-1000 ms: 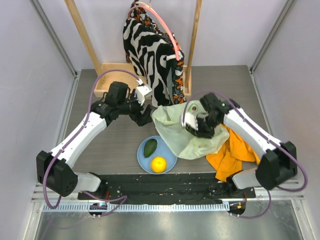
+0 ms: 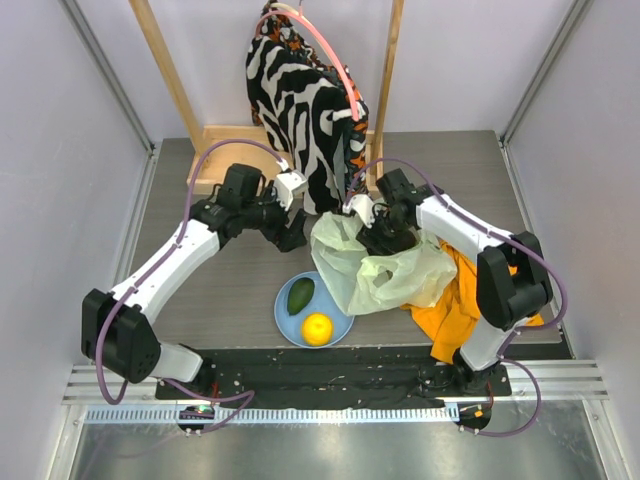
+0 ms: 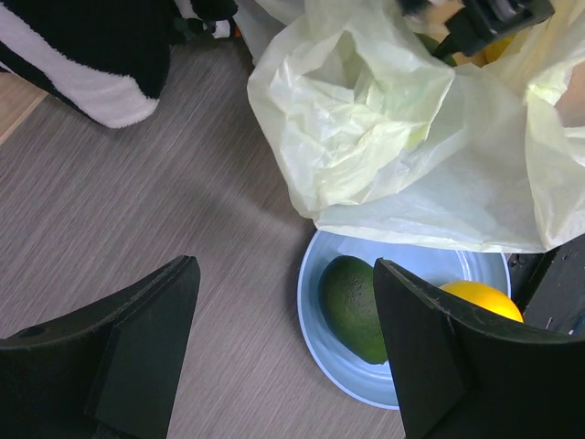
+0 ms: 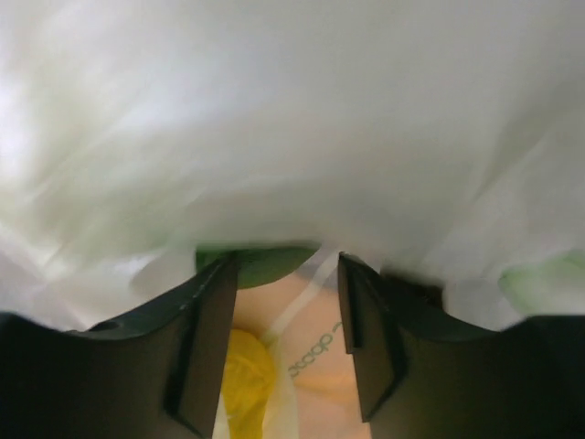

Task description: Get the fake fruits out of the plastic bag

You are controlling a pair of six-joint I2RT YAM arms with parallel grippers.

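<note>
The pale translucent plastic bag [image 2: 385, 283] lies right of the table's middle, its mouth spread. My right gripper [image 2: 372, 243] reaches into it, fingers apart; in the right wrist view a green fruit [image 4: 270, 265] and a yellow fruit [image 4: 245, 380] show ahead of its fingers [image 4: 212, 329], with nothing seen held between them. A blue plate [image 2: 284, 326] carries a dark green avocado [image 2: 300, 295] and a yellow round fruit [image 2: 317, 329]. Left of the bag, above the bare table, my left gripper [image 2: 294, 236] stands open and empty; the left wrist view shows its fingers [image 3: 137, 338] wide apart.
An orange cloth [image 2: 455, 310] lies crumpled under and right of the bag. At the back, a wooden rack [image 2: 230, 135] bears a zebra-patterned cloth [image 2: 300, 110] hanging low near both grippers. Bare table [image 2: 215, 295] lies left of the plate.
The right arm has swung left and its gripper has gone further into the bag, whose mouth now gapes wider. My left arm has shifted slightly. The plate's fruits have not moved.
</note>
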